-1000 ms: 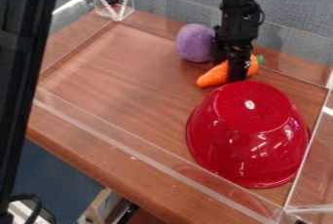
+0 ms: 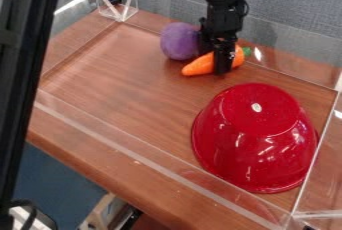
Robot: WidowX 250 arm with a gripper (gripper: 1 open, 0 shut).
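Observation:
The black gripper [image 2: 222,50] hangs from the top centre, its fingertips down at an orange carrot [image 2: 199,66] with a green tip, near the back wall. A purple round vegetable [image 2: 178,42] sits just left of the gripper. Whether the fingers are closed on the carrot is hard to tell. An upturned, shiny red bowl [image 2: 254,139] rests on the wooden surface at the front right.
Clear panels border the wooden table [image 2: 120,94] on its sides. The left and middle of the surface are bare. A dark part of the robot's arm shows at the far left of the view.
The gripper and the carrot have shifted left, toward the purple vegetable. The red bowl is unmoved.

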